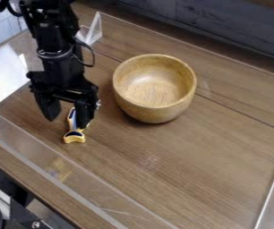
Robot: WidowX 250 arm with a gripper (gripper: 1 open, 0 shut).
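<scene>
My black gripper [66, 112] hangs at the left of the table with its fingers open, pointing down around the upper end of a small yellow, white and dark object [75, 134] lying on the wood. The fingers partly hide that object's upper part. Whether they touch it I cannot tell. A large wooden bowl [154, 84] stands to the right of the gripper.
The wooden table [200, 161] is clear at the front and right. Transparent panels and a white surface are along the left edge, and a dark ledge runs along the back right.
</scene>
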